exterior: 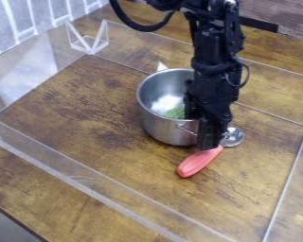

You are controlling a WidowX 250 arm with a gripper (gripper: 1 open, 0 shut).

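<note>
The black arm reaches down from the top to my gripper point(200, 138) at the right side of a steel bowl point(159, 98), which holds something green point(173, 112). A spoon with a pink-red handle point(197, 164) and steel head point(233, 137) lies on the wooden table point(79, 132). The fingertips are low, over the spoon's upper part; whether they grip it or the bowl's rim, I cannot tell.
Clear plastic edging runs along the table's left and right sides. A white bracket point(94, 40) stands at the back left. The left and front of the table are clear.
</note>
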